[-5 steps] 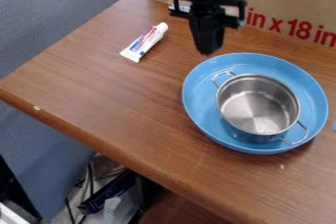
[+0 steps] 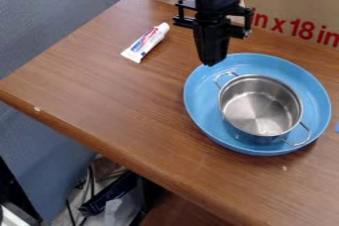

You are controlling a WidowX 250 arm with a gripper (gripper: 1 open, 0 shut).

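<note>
My black gripper (image 2: 211, 54) hangs over the back of the wooden table (image 2: 106, 101), just above and behind a blue plate (image 2: 203, 101); I cannot tell whether its fingers are open or shut. On the plate stands a steel pot (image 2: 259, 106) with two wire handles. A white toothpaste tube (image 2: 146, 43) lies to the left of the gripper.
A cardboard box (image 2: 302, 2) stands behind the table. The left and front-left of the tabletop are clear. Past the table's left edge are a grey-blue surface (image 2: 40, 71) and some dark cables low down.
The gripper has moved slightly down toward the back rim of the plate. The plate, pot and tube have not visibly moved.
</note>
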